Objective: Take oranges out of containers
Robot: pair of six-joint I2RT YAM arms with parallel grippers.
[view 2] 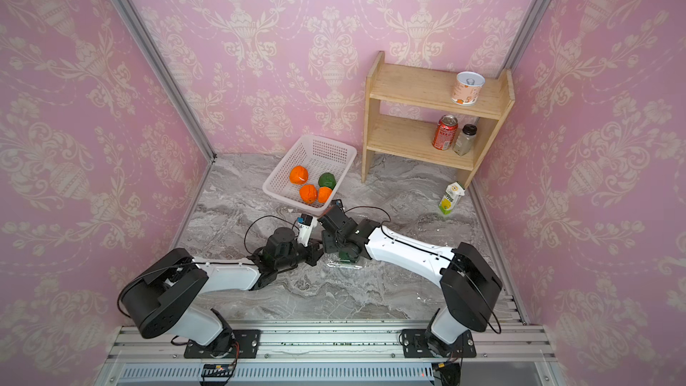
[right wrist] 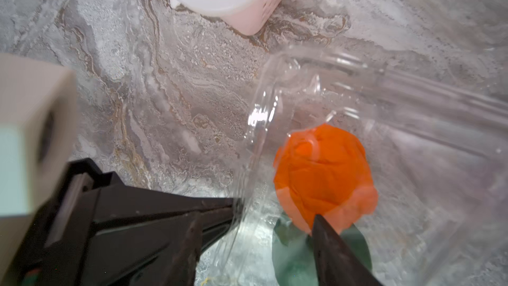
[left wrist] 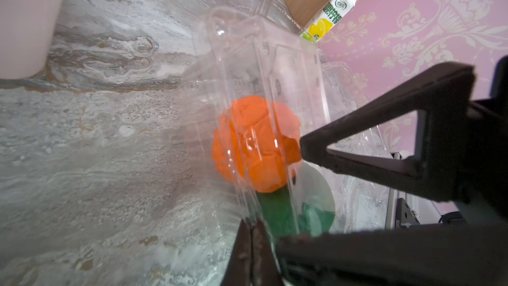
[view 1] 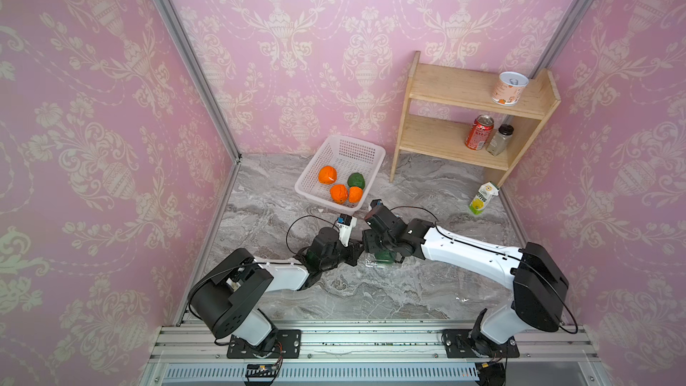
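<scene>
A clear plastic container [right wrist: 264, 100] holds an orange [right wrist: 325, 174] and a dark green round item [right wrist: 296, 257], both seen through its wall. In the left wrist view the container's wall [left wrist: 317, 87] stands before the orange [left wrist: 259, 143]. My left gripper is shut at the container's near lower side, nothing visible between its tips. Astride the container's left side, my right gripper stands part open, its fingers [right wrist: 338, 254] apart. Whether it touches the plastic, I cannot tell. From above, the arms mostly cover this container. More oranges [view 1: 327, 174] lie in the white basket [view 1: 311, 190].
A green item [view 1: 356, 181] shares the basket, behind the grippers. The wooden shelf [view 1: 443, 148] stands back right with cans and a jar. A juice carton [view 1: 483, 198] is by the right wall. Front and left counter areas are clear.
</scene>
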